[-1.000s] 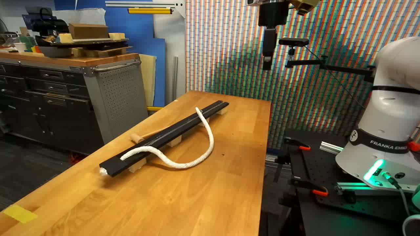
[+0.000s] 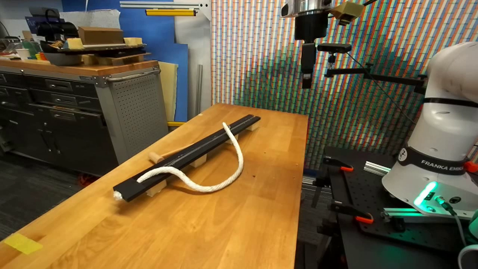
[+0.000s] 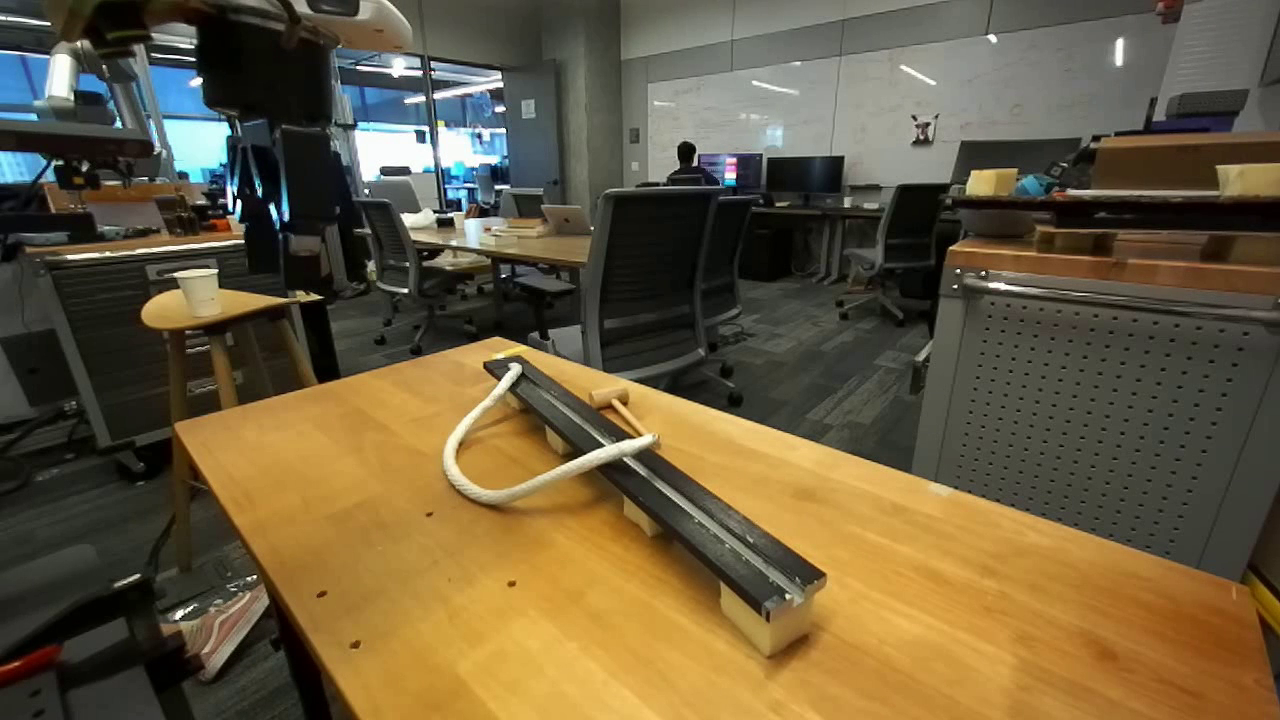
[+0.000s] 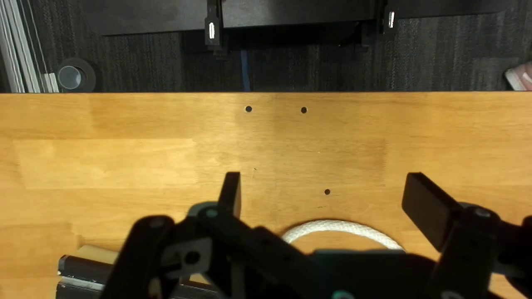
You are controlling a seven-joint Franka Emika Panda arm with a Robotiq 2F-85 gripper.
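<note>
A thick white rope (image 2: 206, 188) has one end in the near end of a long black grooved rail (image 2: 190, 158). From there it loops out over the wooden table, and its other end lies across the rail farther along. In exterior view 2 the rope (image 3: 486, 493) bows away to the left of the rail (image 3: 672, 504). High above the table hangs my gripper (image 2: 307, 84), well clear of both. In the wrist view my gripper is open, its fingers wide apart with bare tabletop below; part of the rope (image 4: 344, 226) shows behind the gripper body.
Pale blocks (image 3: 768, 622) prop the rail off the table (image 2: 251, 215). A wooden mallet (image 3: 609, 396) lies along the rail's side away from the rope loop. Yellow tape (image 2: 23, 243) marks a near corner. The tabletop on the robot's side is largely clear.
My gripper has come down a little, still high over the table. Rope, rail and mallet have not moved.
</note>
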